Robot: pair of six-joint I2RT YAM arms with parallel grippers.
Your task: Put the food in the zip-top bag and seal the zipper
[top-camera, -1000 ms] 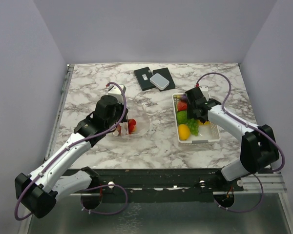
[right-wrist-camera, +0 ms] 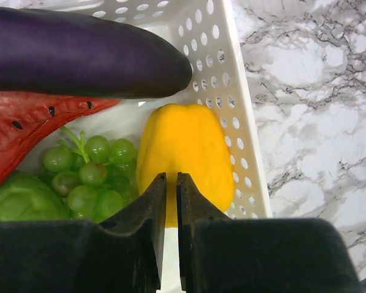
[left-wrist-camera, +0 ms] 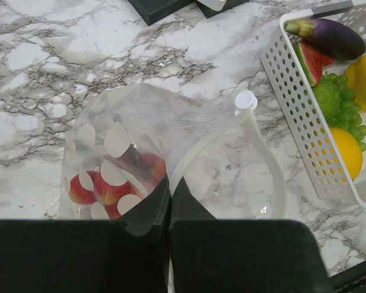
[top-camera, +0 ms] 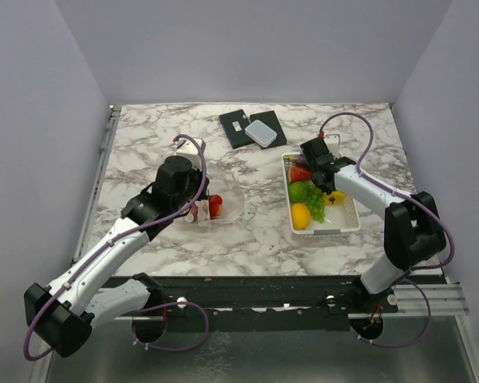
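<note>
The clear zip top bag (left-wrist-camera: 189, 122) lies on the table with its mouth held up and several red fruits (left-wrist-camera: 113, 186) inside. My left gripper is shut on the bag's rim. A white slider (left-wrist-camera: 245, 100) sits on that rim, away from the fingers. Over the basket, my right gripper is shut with its tips together and nothing between them. The yellow bell pepper (right-wrist-camera: 183, 143) rests in the basket beyond those tips, against the side wall. Whether the tips touch it I cannot tell.
The white basket (top-camera: 286, 209) also holds an eggplant (right-wrist-camera: 91, 55), a watermelon slice (right-wrist-camera: 24, 122), green grapes (right-wrist-camera: 94, 177), a green round item (right-wrist-camera: 24, 198) and a lemon (top-camera: 301, 216). Dark boxes (top-camera: 237, 128) stand behind. Bare marble separates bag and basket.
My right gripper has moved back and to the right close to the pepper and gone from open to shut, with the pepper still in the basket. Its fingers missed the yellow bell pepper and came together empty. The left gripper and the bag have stayed put.
</note>
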